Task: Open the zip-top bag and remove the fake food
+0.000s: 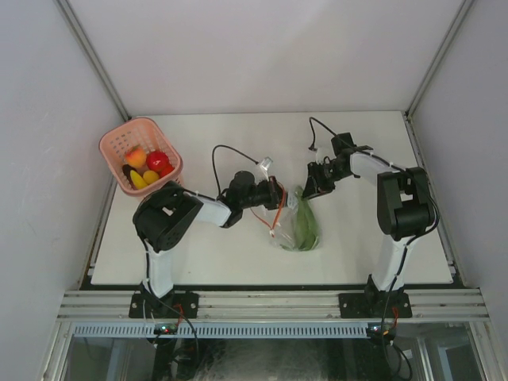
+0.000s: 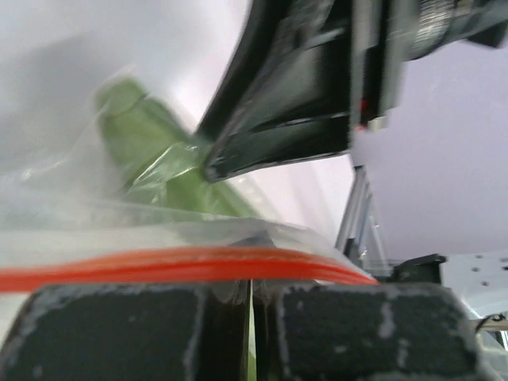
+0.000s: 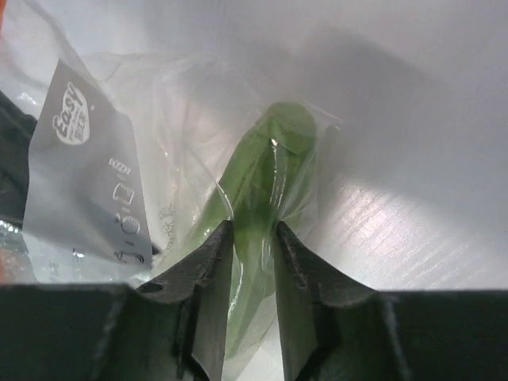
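Note:
A clear zip top bag holding a long green item (image 1: 306,222) (image 3: 266,167) lies mid-table. My left gripper (image 1: 276,198) is shut at the bag's mouth, by the orange zip strip (image 2: 190,262); whether bag film is between its fingers is unclear. My right gripper (image 1: 309,186) is part open, its fingertips either side of the bag film over the green item; I cannot tell if it touches. A grey printed label (image 3: 83,159) shows on the bag.
A pink basket (image 1: 111,141) of fake fruit stands at the back left. The white table (image 1: 198,254) is clear at the front and back middle.

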